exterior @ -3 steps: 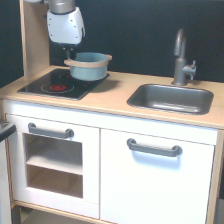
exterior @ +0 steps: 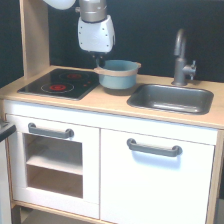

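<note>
A blue-grey pot (exterior: pixel 119 82) with a light brown handle is in the middle of the worktop, between the stove and the sink. My white gripper (exterior: pixel 98 63) comes down from above at the pot's left side. Its dark fingertips meet the left handle, and the gripper appears shut on it; the fingers are too small to show clearly. Whether the pot touches the worktop or hangs just above it, I cannot tell.
The black stove (exterior: pixel 58 84) with reddish burner rings is to the left, free of objects. On the right, an empty metal sink (exterior: pixel 172 98) lies below a grey faucet (exterior: pixel 180 60). White cabinet doors with grey handles (exterior: pixel 154 149) form the front.
The pot and my gripper have moved together to the right and nearer the camera, from the stove's right back side toward the sink.
</note>
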